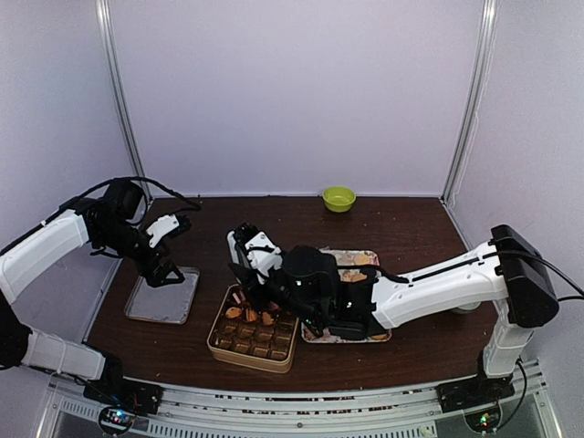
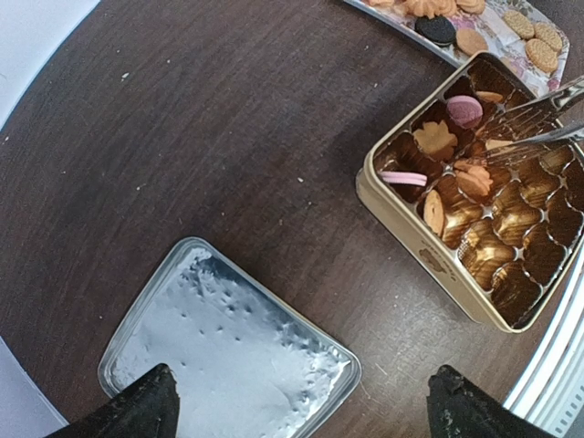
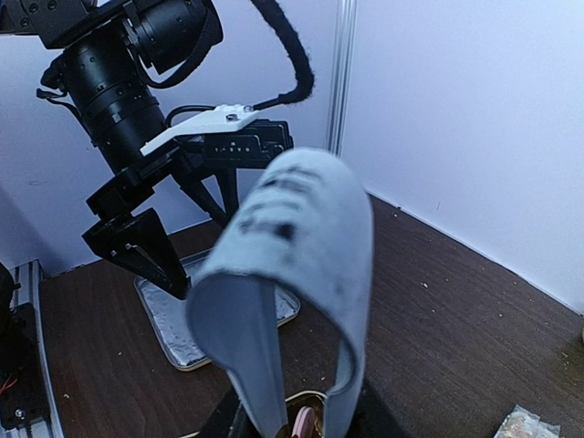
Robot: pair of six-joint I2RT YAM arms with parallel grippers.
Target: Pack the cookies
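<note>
The gold tin (image 2: 438, 281) holds several cookies in its moulded compartments, among them a round pink one (image 2: 464, 110) and a brown flower-shaped one (image 2: 435, 139). Its near compartments are empty. My right gripper is shut on a pair of pale tongs (image 3: 301, 219). Their metal prongs (image 2: 525, 119) reach down into the tin from the right; whether a cookie is between them I cannot tell. Beyond the tin lies a floral tray (image 2: 502, 41) with more cookies. My left gripper (image 1: 167, 274) stands open and empty above the silver lid (image 2: 237, 338).
A green bowl (image 1: 338, 199) sits at the back of the table. The right arm crosses low over the tray and covers much of it in the top view. Bare table (image 2: 274, 119) lies between lid and tin and behind them.
</note>
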